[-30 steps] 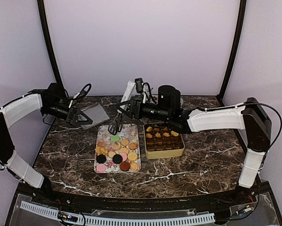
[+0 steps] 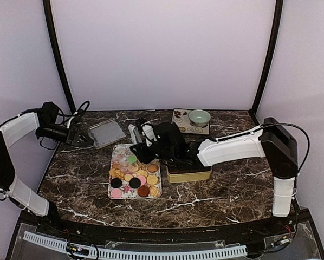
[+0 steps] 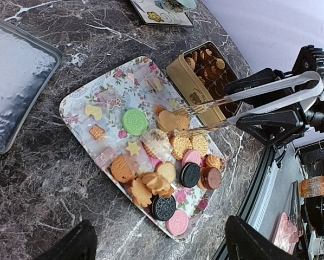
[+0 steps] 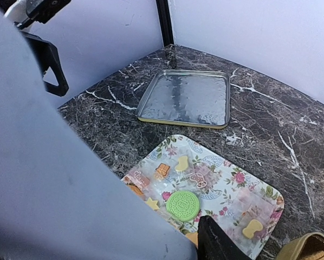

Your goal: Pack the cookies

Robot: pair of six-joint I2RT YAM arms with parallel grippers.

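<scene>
A floral tray (image 3: 78, 100) carries an assortment of cookies, among them a green round one (image 3: 135, 122), dark sandwich ones (image 3: 163, 207) and pink ones (image 3: 177, 222). My right gripper (image 2: 142, 150) is shut on a pair of white-handled tongs (image 3: 284, 85) above the tray. Their two tips are spread on either side of tan cookies (image 3: 167, 121); whether they touch any is unclear. The tan tin (image 2: 189, 177) to the right has compartments with brown and tan cookies, partly covered by the right arm. My left gripper (image 2: 79, 136) stands open and empty, off to the left.
An empty metal tray (image 4: 186, 103) lies behind and left of the floral tray. At the back right, a pale green bowl (image 2: 199, 117) sits on a patterned board (image 2: 179, 120). The marble counter in front is clear.
My right arm has come lower and towards the front, bringing the tongs down over the floral tray and covering much of the tin. The left arm shifted slightly left.
</scene>
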